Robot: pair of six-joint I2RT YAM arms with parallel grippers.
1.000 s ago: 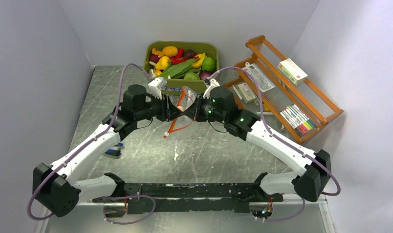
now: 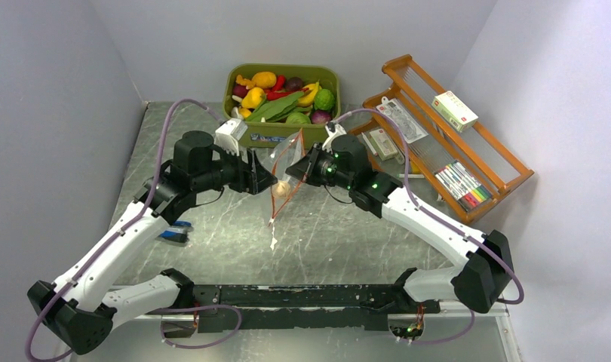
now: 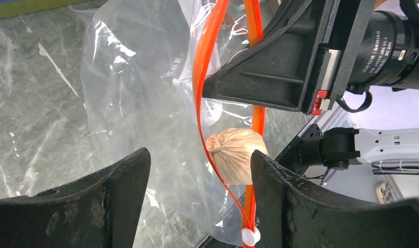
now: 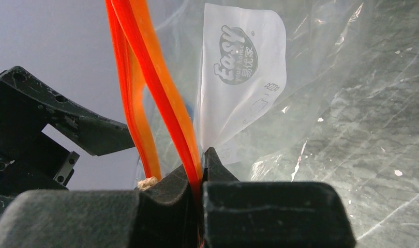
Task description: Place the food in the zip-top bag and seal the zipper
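Note:
A clear zip bag point(image 3: 135, 103) with orange zipper strips point(image 4: 171, 103) and a white slider hangs from my right gripper, which is shut on one strip near the middle. A tan wrinkled food item point(image 3: 236, 155), like a garlic bulb, shows at the zipper, below the right gripper in the left wrist view; whether it is fully inside is hard to tell. My left gripper point(image 2: 263, 178) is left of the bag, open, its two fingers apart with nothing held between them.
A green bin point(image 2: 250, 132) of toy produce stands at the back. A wooden rack point(image 2: 506, 179) with boxes is on the right. A blue-black object point(image 2: 174, 232) lies on the left of the grey table point(image 2: 325, 249). The front middle is clear.
My left gripper has drawn back to the left from the bag. The bag hangs more upright, its lower end swung right, with the tan item more visible from above. The right arm moved slightly.

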